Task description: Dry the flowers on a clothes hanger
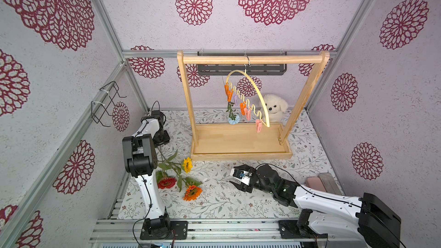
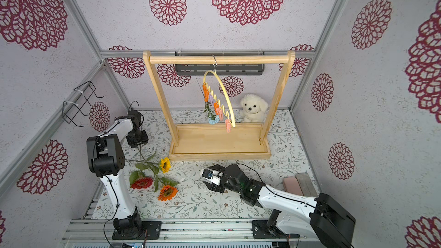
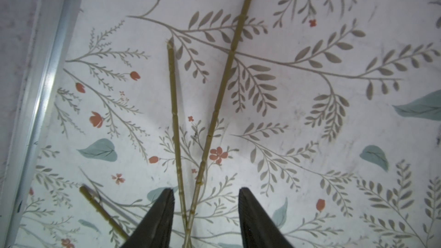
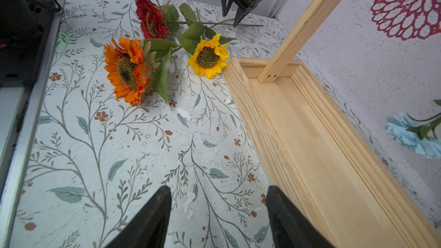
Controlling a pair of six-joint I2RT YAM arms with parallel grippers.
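A clothes hanger (image 1: 260, 96) with clips hangs from the wooden rack (image 1: 250, 59); a blue flower (image 1: 233, 119) hangs clipped to it. Red (image 1: 166, 182), yellow (image 1: 187, 164) and orange (image 1: 192, 193) flowers lie front left, stems pointing back. My left gripper is open above these stems (image 3: 218, 103), nothing held, as the left wrist view shows. My right gripper is open low at front centre right, empty, in front of the rack's tray, facing the flowers.
The wooden tray (image 1: 238, 156) is empty. A white plush dog (image 1: 275, 110) sits behind it. Grey and pink blocks (image 2: 294, 184) lie at the right. A wire rack (image 1: 105, 105) hangs on the left wall.
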